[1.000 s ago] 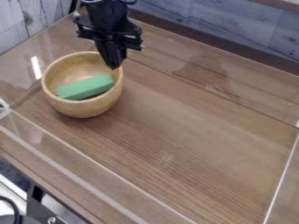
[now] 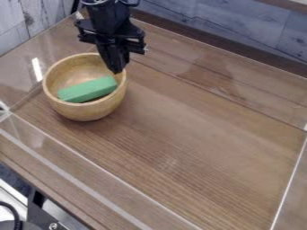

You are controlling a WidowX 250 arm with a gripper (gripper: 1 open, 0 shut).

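A wooden bowl (image 2: 82, 110) sits on the left side of the wooden table, with a green block (image 2: 86, 88) lying inside it. My black gripper (image 2: 118, 65) hangs just above and behind the bowl's right rim, pointing down. Whether its fingers are open or shut is hard to make out; I see nothing clearly held in it.
The wooden table (image 2: 198, 148) is clear to the right and in front of the bowl. Pale walls edge it at the back, and dark cables show at the lower left beyond the table's edge.
My gripper has shifted very slightly left and up. The bowl and green block look nearly the same.
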